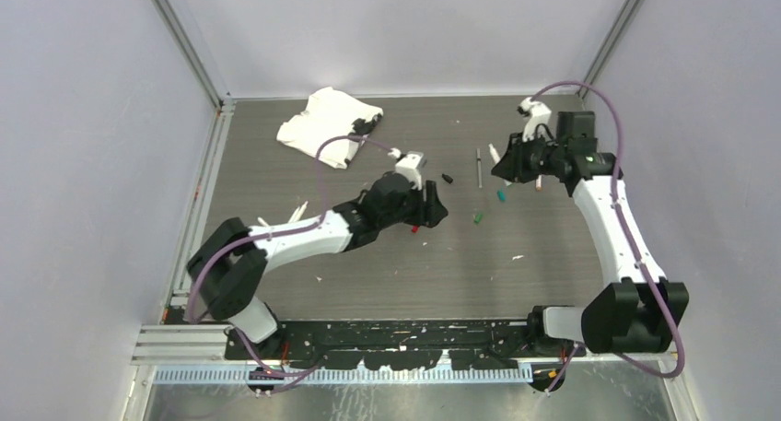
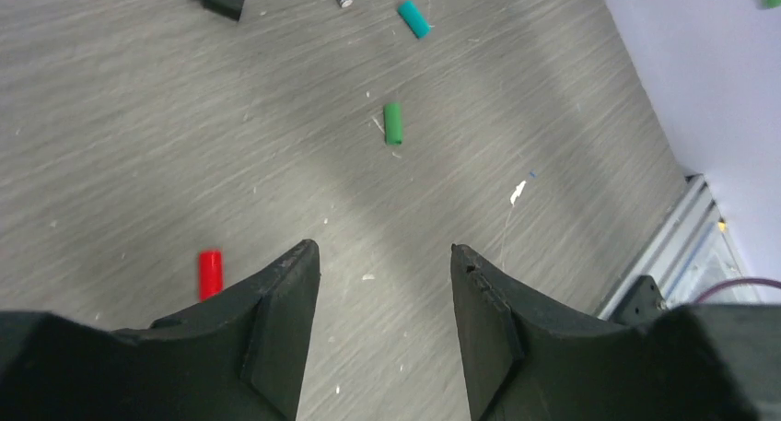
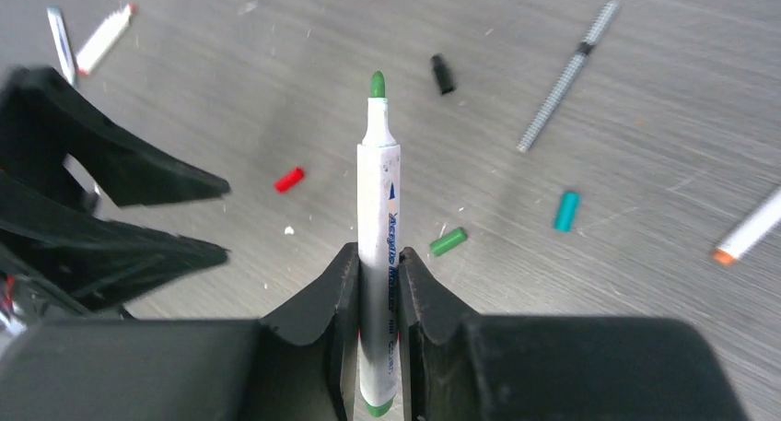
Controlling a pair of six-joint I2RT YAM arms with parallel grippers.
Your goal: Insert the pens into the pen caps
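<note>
A white pen with a green tip is pinched between the fingers of my right gripper, its tip end pointing away. Nothing sits in my left gripper, whose fingers stand apart above the table. On the table lie a green cap, a red cap, a teal cap and a black cap. The green cap lies ahead of the left fingers, apart from them; the red one is to their left. In the top view the right gripper is farther back and right of the left one.
A grey pen and an orange-tipped white pen lie loose at the right. White pens lie on the left, partly behind the left arm. A white cloth rests at the back left. The front middle of the table is free.
</note>
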